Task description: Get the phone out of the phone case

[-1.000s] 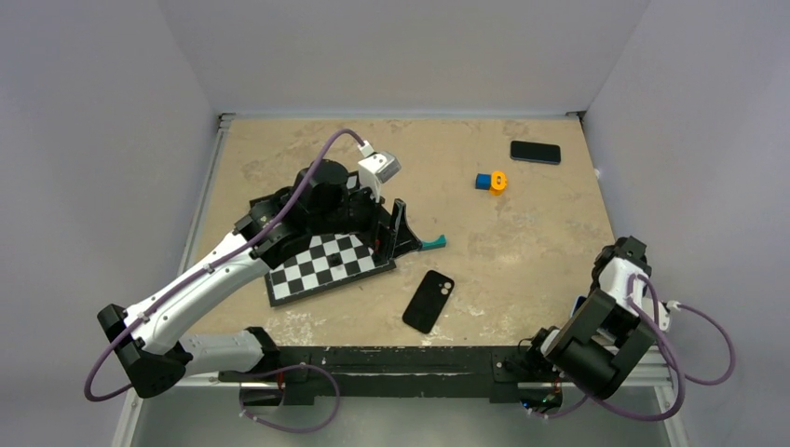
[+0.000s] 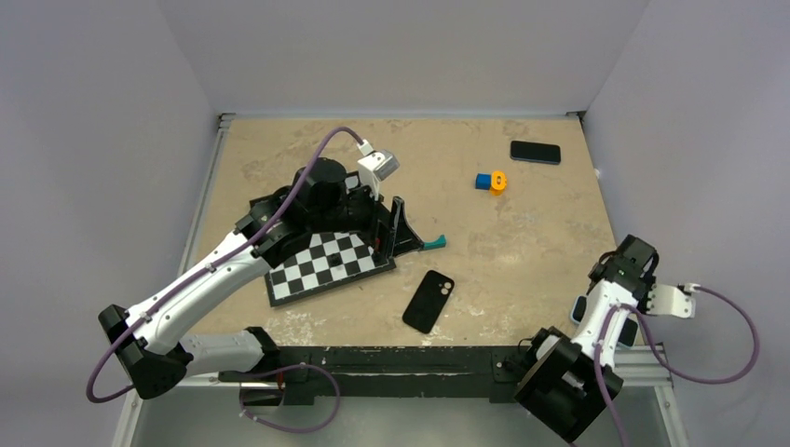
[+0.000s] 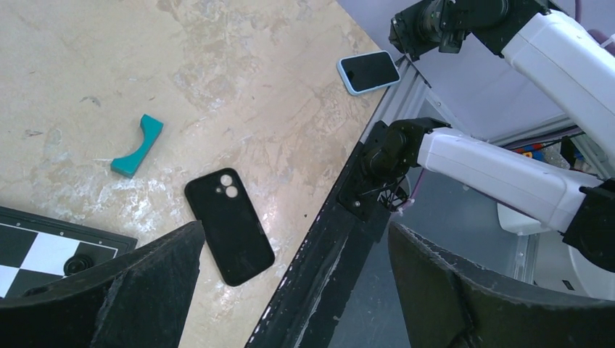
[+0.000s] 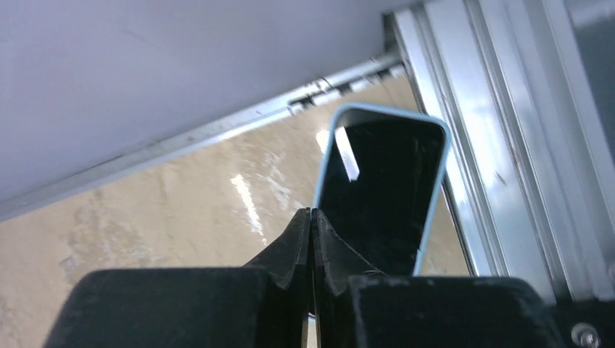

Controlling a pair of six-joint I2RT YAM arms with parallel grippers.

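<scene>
The phone in its light blue case [image 4: 384,174] lies screen up at the table's front right corner, beside the metal rail. In the left wrist view the cased phone [image 3: 368,72] shows whole, with the right arm up and to its right. My right gripper is shut with nothing between its fingers, which cover the near part of the phone in the right wrist view. The tips do not touch the screen. My left gripper stands wide open and empty over the table, near the checkered board.
A black phone case [image 2: 429,301] lies at the front middle. A black phone [image 2: 536,152] is at the back right. A blue and yellow toy [image 2: 491,182], a teal piece [image 2: 434,243] and the checkered board [image 2: 317,270] are also around. The teal piece is near the table's centre.
My right gripper has gone from open around the phone's sides to shut, and has moved away from it. Its fingers missed the phone in the light blue case and came together with nothing between them. The phone has stayed on the table.
</scene>
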